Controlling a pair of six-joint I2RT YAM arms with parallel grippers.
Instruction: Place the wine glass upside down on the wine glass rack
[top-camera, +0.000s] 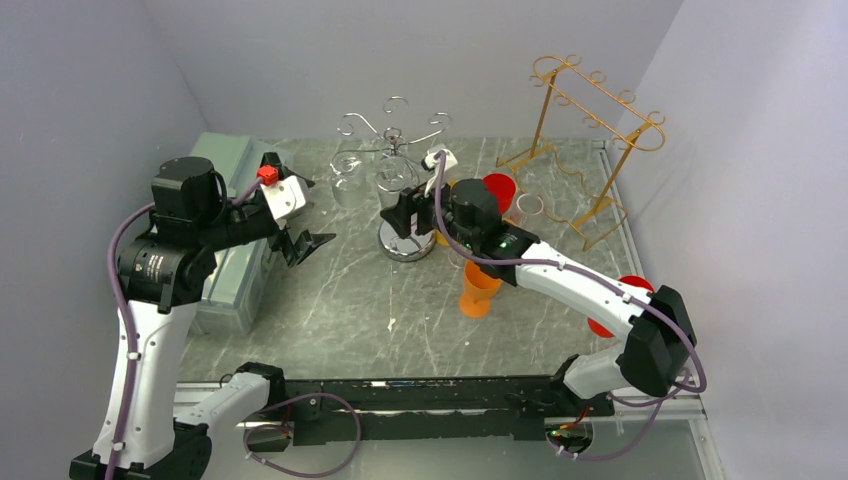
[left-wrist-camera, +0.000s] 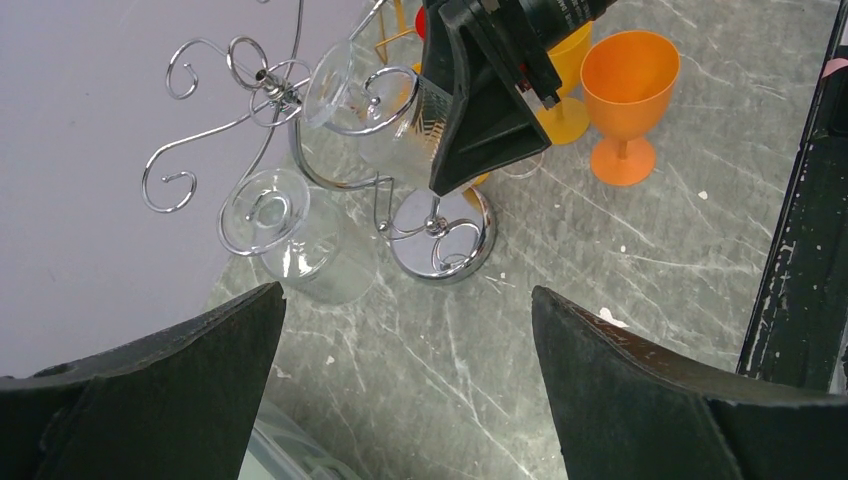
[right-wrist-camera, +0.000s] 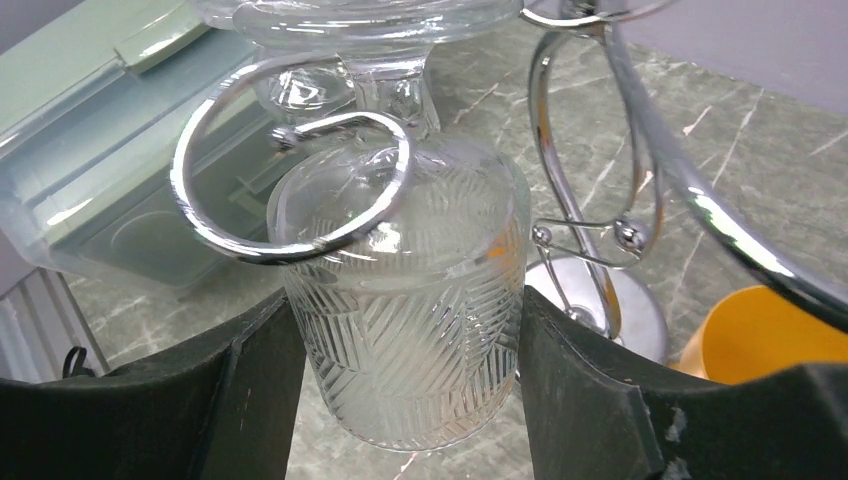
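Observation:
A clear, patterned wine glass (right-wrist-camera: 400, 350) is upside down at the silver wire rack (right-wrist-camera: 215, 225), bowl downward and foot above a curled hook. Whether its stem sits inside that hook, I cannot tell. In the right wrist view, the fingers of my right gripper press against both sides of the bowl. The top view shows the right gripper (top-camera: 385, 215) over the rack's round base (top-camera: 407, 242). Another clear glass (left-wrist-camera: 325, 250) hangs upside down on the rack's left side. My left gripper stands open and empty, left of the rack.
Orange goblets (left-wrist-camera: 628, 105) stand right of the rack, with a red cup (top-camera: 499, 190) behind. A gold wire rack (top-camera: 600, 110) occupies the back right. Lidded boxes (top-camera: 225, 290) lie under the left arm. The front middle of the counter is clear.

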